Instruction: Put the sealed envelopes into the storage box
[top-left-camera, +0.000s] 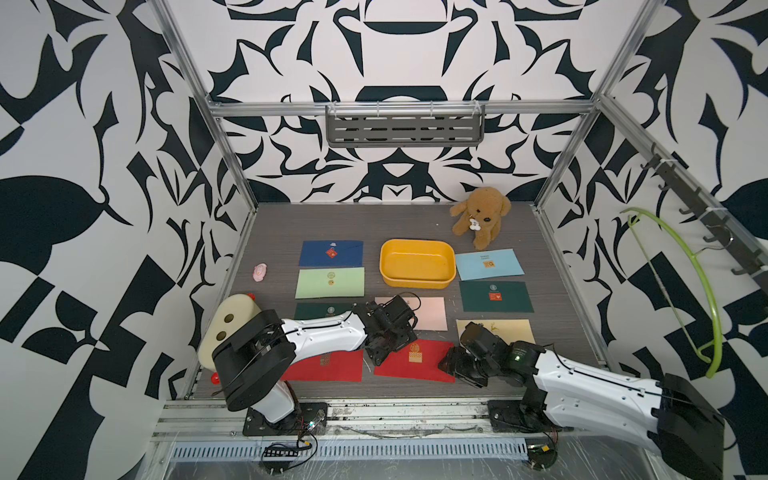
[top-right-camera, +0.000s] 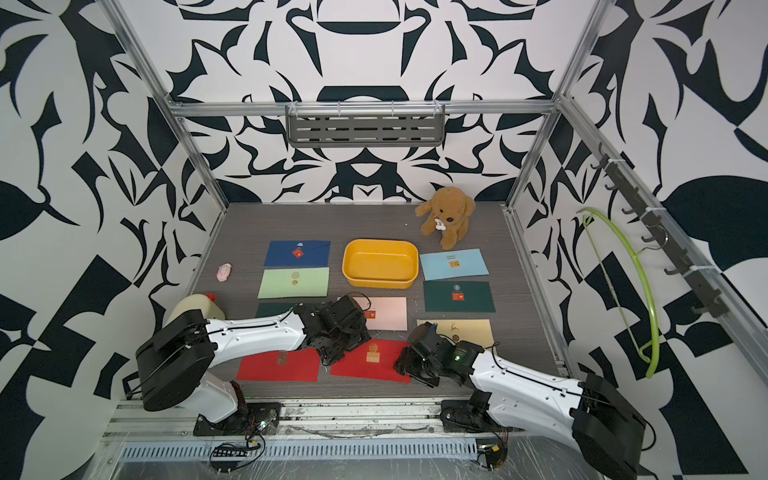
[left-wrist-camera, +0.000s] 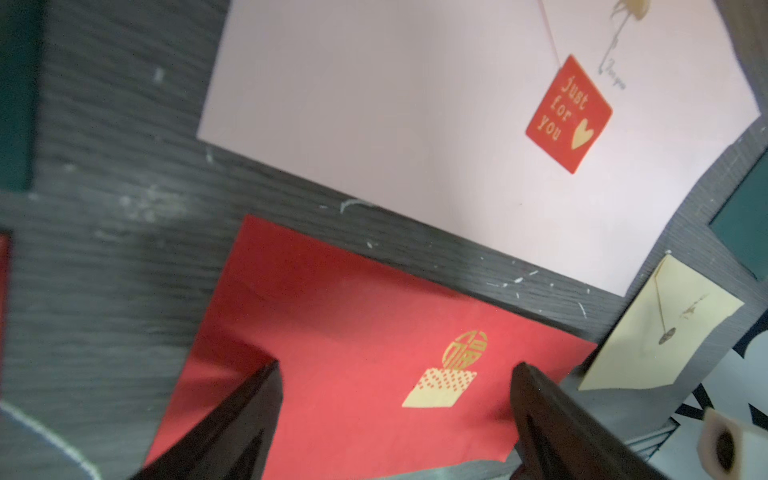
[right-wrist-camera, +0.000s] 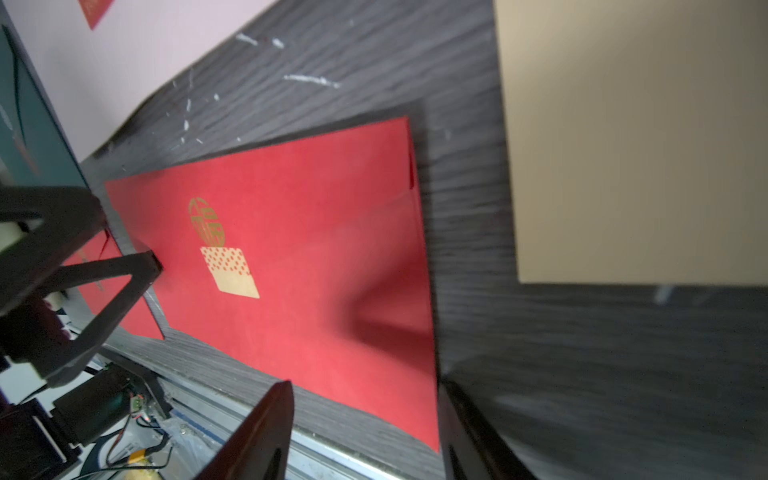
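The yellow box (top-left-camera: 417, 283) stands empty at the table's centre. Below it, a red envelope (right-wrist-camera: 320, 264) with a gold seal lies flat near the front. My left gripper is open over the left part of this envelope. Above its right end is my right gripper, its fingers apart; the right fingertip (right-wrist-camera: 449, 393) sits by the envelope's right edge. Whether either one touches the paper cannot be told. Around lie a second red envelope (top-left-camera: 336, 368), and pink (top-left-camera: 430, 313), cream (top-left-camera: 516, 329), dark green (top-left-camera: 496, 296), light blue (top-left-camera: 489, 264), light green (top-left-camera: 330, 282) and blue (top-left-camera: 330, 253) ones.
A brown plush dog (top-left-camera: 483, 216) sits at the back right beside the box. At the left are a small pink object (top-left-camera: 259, 273) and a cream block (top-left-camera: 226, 329). Another dark green envelope (top-left-camera: 321, 309) is partly behind the left arm. The back left is clear.
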